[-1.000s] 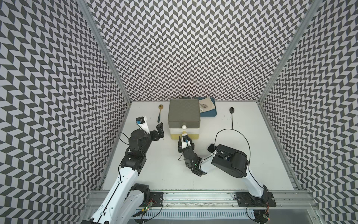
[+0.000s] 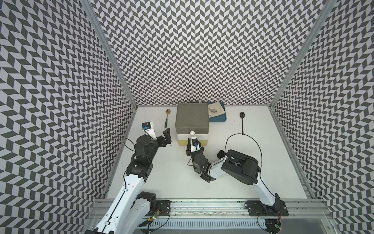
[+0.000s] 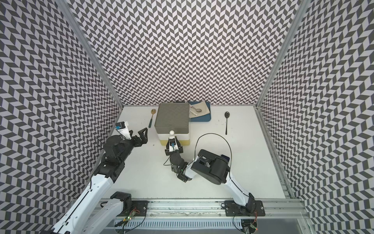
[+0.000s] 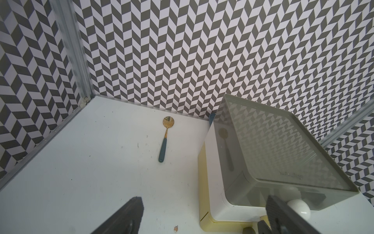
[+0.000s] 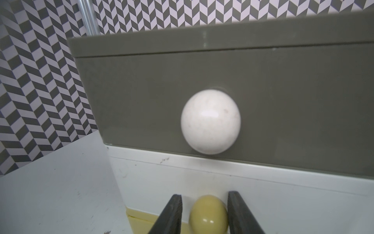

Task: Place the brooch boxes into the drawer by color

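Observation:
A drawer unit stands at the back middle, with an olive-grey top (image 2: 192, 117), a white band and a yellow bottom drawer (image 4: 206, 210). A white round knob (image 5: 210, 120) is on its front, a yellow knob (image 5: 208, 216) below. My right gripper has its fingers either side of the yellow knob, part open. My left gripper stands open and empty left of the unit. A small dark object (image 2: 220, 154), perhaps a box, lies partly hidden beside the right arm.
A blue tray (image 2: 220, 117) with a beige cloth and a small object is behind the unit's right. A gold spoon (image 4: 168, 122) lies left, a black spoon (image 2: 242, 120) right. The table's left front is clear.
My right gripper has moved slightly forward toward the drawer unit and around the yellow knob. The left arm has not moved.

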